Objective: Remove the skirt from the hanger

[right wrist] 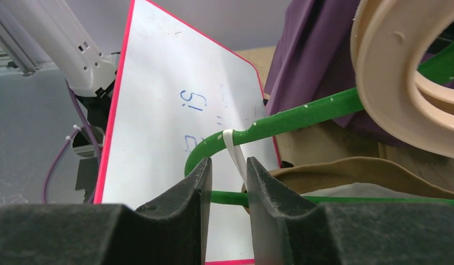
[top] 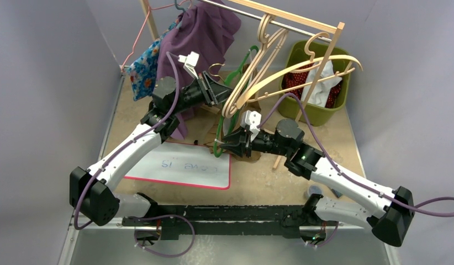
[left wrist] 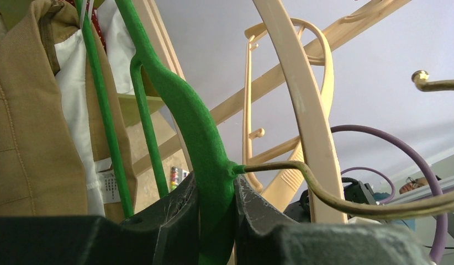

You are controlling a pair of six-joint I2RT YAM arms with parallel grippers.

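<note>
A green hanger (left wrist: 180, 105) with a brass hook carries the brown skirt (left wrist: 37, 132), whose white lining shows in the left wrist view. My left gripper is shut on the hanger's neck just below the hook. In the right wrist view, a white strap (right wrist: 235, 152) loops over the notch near the hanger's end. My right gripper is part open around that end, the strap passing close by its right-hand finger (right wrist: 263, 204). The lower bar crosses the gap between the fingers; whether either finger touches the strap, I cannot tell.
Bare wooden hangers (top: 280, 77) hang from the rail right beside the green one. A purple cloth (top: 197, 41) hangs at the back left. An olive bin (top: 318, 115) with clothes stands at the back right, and a whiteboard (top: 180, 168) lies in front.
</note>
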